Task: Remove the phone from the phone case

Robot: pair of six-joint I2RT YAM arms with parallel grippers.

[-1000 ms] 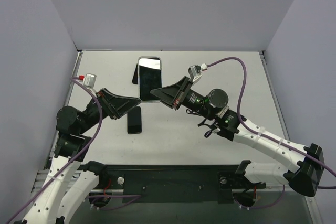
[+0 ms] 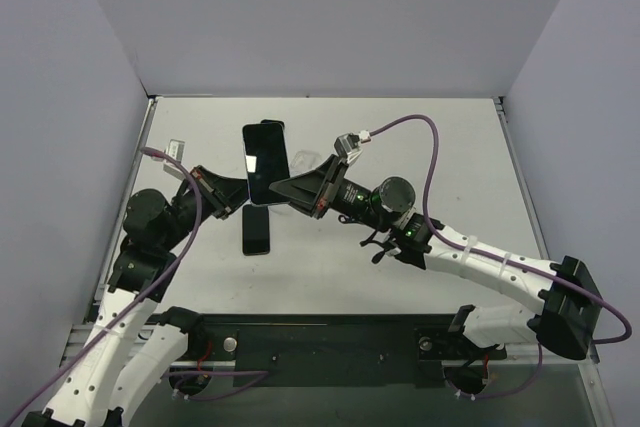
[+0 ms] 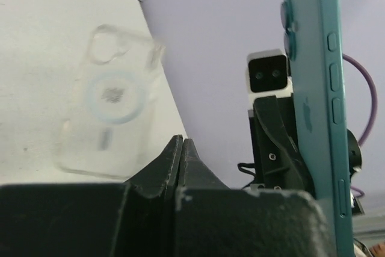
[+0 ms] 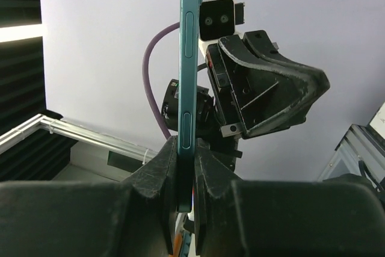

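The teal phone point(image 2: 265, 162) stands steeply raised, its black screen facing the top camera. My right gripper is shut on its lower edge. In the left wrist view, the clear phone case point(image 3: 114, 97) with its pale ring is off the phone, blurred against the white table. From above, the case point(image 2: 305, 162) shows faintly just right of the phone; whether it rests on the table I cannot tell. My left gripper is shut, its fingertips together with nothing between them, and the case is outside its fingers. The phone is to its right there.
A black slab point(image 2: 256, 230) lies on the white table point(image 2: 400, 127) below the phone in the top view. A second dark object point(image 2: 276, 125) is mostly hidden behind the phone's top. Free table extends to the right.
The case has come off the phone's back and is apart from it. My left gripper has gone from open to shut. Its fingers missed the clear phone case and closed on nothing but air. The right gripper and phone have shifted left in the top view.
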